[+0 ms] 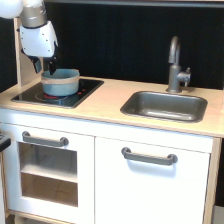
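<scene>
A pale blue-grey pot [62, 83] stands upright on the black cooktop [90, 88] at the back left of the counter. My gripper [43, 68] points downward at the pot's left rear side, its dark fingers close to the rim. Whether the fingers touch the pot, and how far apart they stand, is too small to make out. The white arm comes in from the upper left.
A metal sink [163, 105] with a tall grey faucet [176, 68] occupies the right of the counter. Bare wooden counter [113, 99] lies between cooktop and sink. Below are cabinet doors with grey handles [150, 157].
</scene>
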